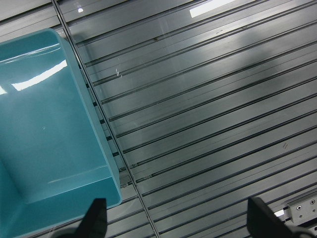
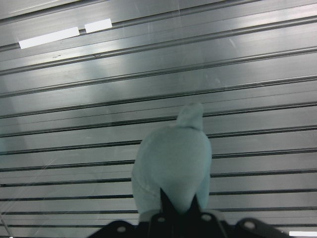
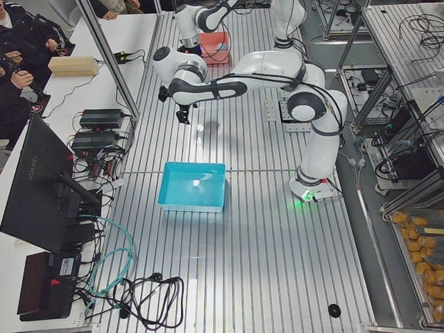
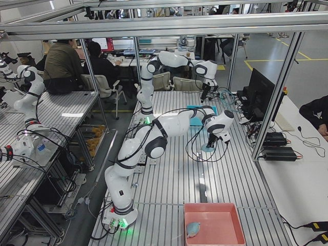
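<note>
My right gripper is shut on a pale blue soft toy [image 2: 171,158], held above the slatted table beyond the salmon bin [image 4: 215,221] in the camera right view. Another bluish soft item [image 4: 192,229] lies in that bin. My left gripper stands open with nothing between its fingers, over the table beside the empty turquoise bin [image 1: 49,134]. In the camera left view the left arm hides much of the right gripper and toy.
The slatted table [image 3: 243,250] is mostly clear between the bins. A monitor [image 3: 38,184], power boxes and loose cables line one side. Metal frame posts rise at the table's edge.
</note>
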